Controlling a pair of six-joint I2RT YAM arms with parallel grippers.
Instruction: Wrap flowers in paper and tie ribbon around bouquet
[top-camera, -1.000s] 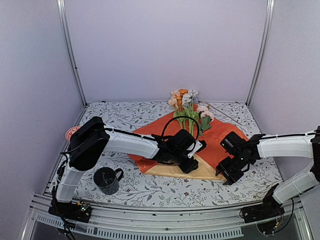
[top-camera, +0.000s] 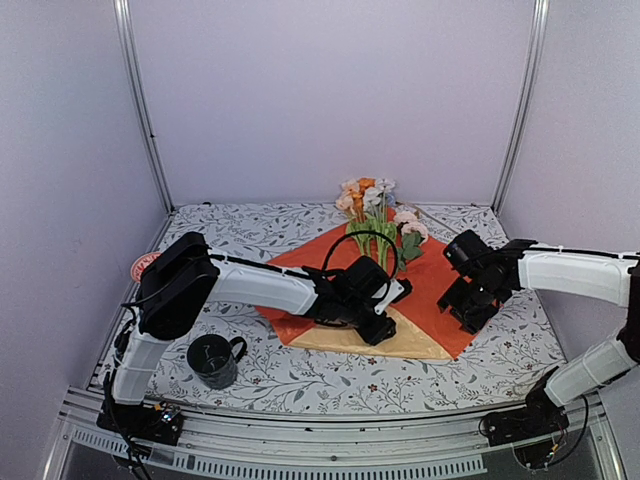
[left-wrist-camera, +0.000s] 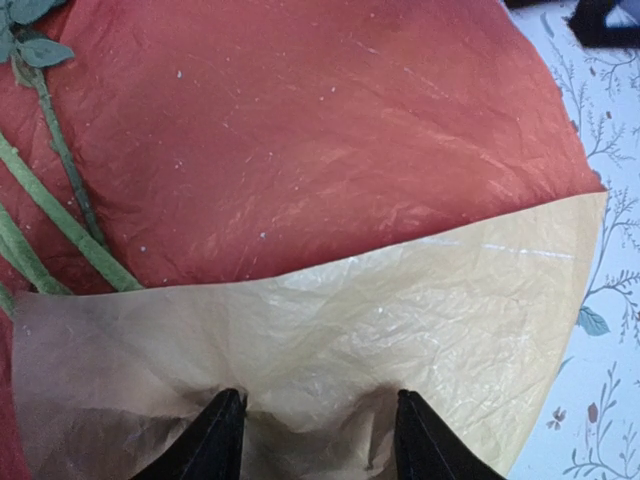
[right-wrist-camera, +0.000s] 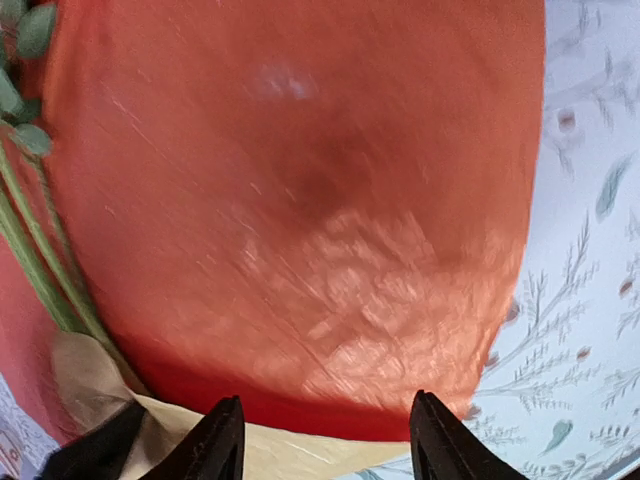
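A bouquet of fake flowers (top-camera: 367, 194) in orange, white and pink lies at the back of the orange wrapping paper (top-camera: 428, 292), its green stems pointing toward the front. The paper's front edge is folded over, showing a tan underside (left-wrist-camera: 330, 300) that covers the stem ends in the left wrist view. My left gripper is over this tan fold, its fingers apart and the paper wrinkled between and around them. Over the right part of the orange sheet, my right gripper also has its fingers apart. A strip of the tan fold (right-wrist-camera: 300, 453) runs behind them.
A dark mug (top-camera: 213, 361) stands at the front left. A red-and-white round item (top-camera: 145, 266) is by the left wall. Patterned tabletop (top-camera: 250, 235) is bare at the back left and along the front.
My right gripper has moved up and away from the paper's front right corner, uncovering more of the tan fold. The left arm and flowers have stayed put.
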